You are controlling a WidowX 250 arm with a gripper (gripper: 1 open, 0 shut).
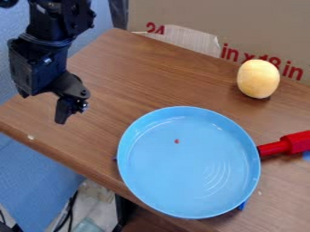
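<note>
My black gripper (67, 105) hangs over the left edge of the wooden table, tilted downward; whether its fingers are open or shut is hard to make out. A light blue plate (206, 168) with a small red speck near its middle lies at the front right. A pale yellow, rounded object (258, 79) stands at the back right. A red cylindrical handle (285, 145) pokes out from beside the plate's right rim, with bits of blue beside and under the plate.
A cardboard box (230, 27) borders the back of the table. The middle and back left of the wooden table (151, 77) are clear. Cables and a blue surface lie beyond the left edge.
</note>
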